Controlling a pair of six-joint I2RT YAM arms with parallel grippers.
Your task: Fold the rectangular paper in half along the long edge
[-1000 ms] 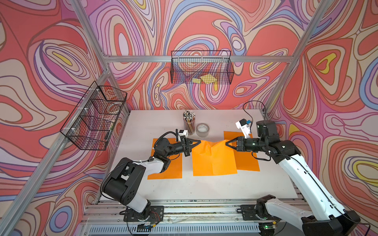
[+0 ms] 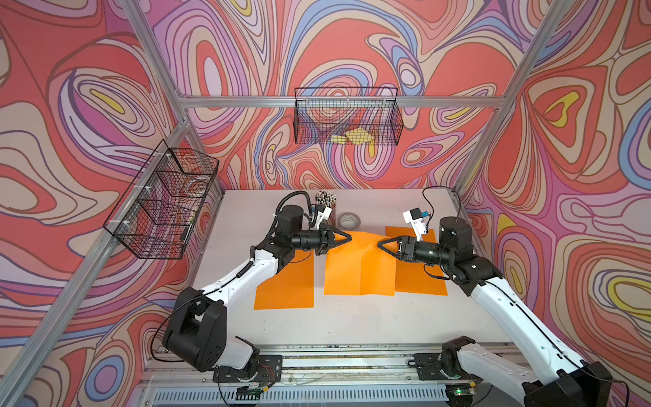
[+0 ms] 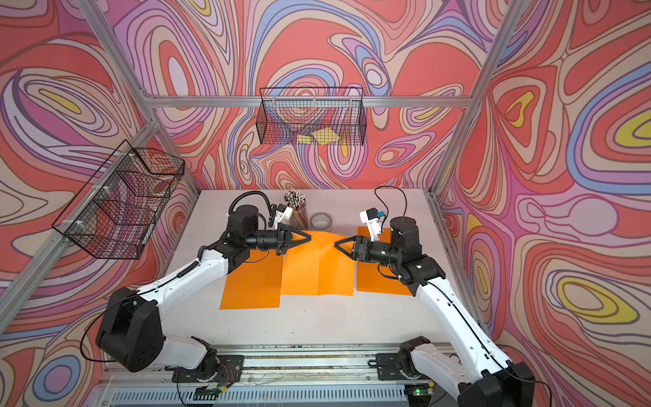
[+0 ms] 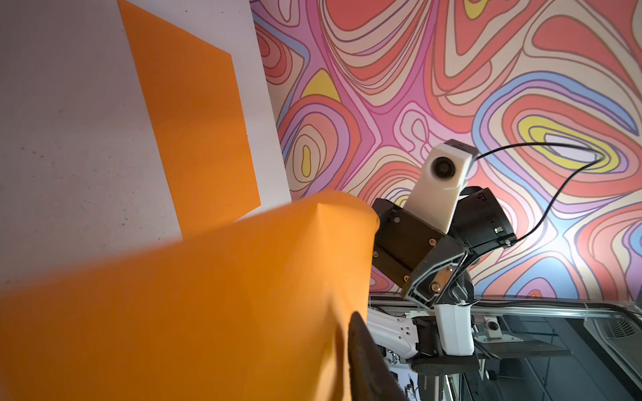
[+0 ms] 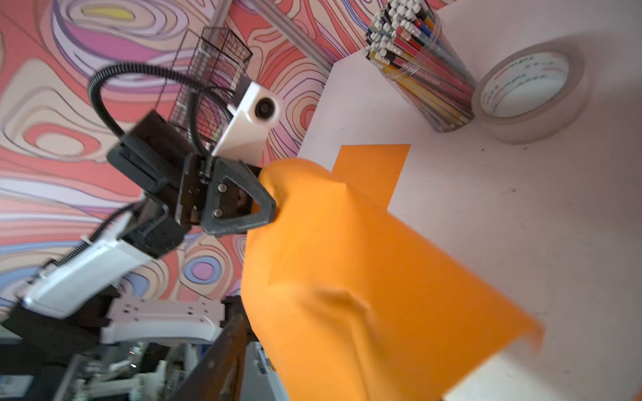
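An orange paper [image 2: 359, 268] hangs raised between my two grippers, with a vertical crease down its middle and wrinkles along the top. My left gripper [image 2: 342, 238] is at its upper left corner and my right gripper [image 2: 386, 245] at its upper right part, both with fingertips on the paper. In the wrist views the paper [image 4: 220, 300] fills the lower area and bends over near the opposite gripper. Whether either gripper is tightly shut on it is hard to tell.
Flat orange sheets lie at left [image 2: 281, 291] and right [image 2: 420, 281] on the white table [image 2: 352, 318]. A pencil cup [image 5: 428, 87] and a tape roll [image 5: 528, 120] stand at the back. The table's front is clear.
The left gripper and the paper have risen toward the back since about a second ago. The paper's top edge now sags less between them.
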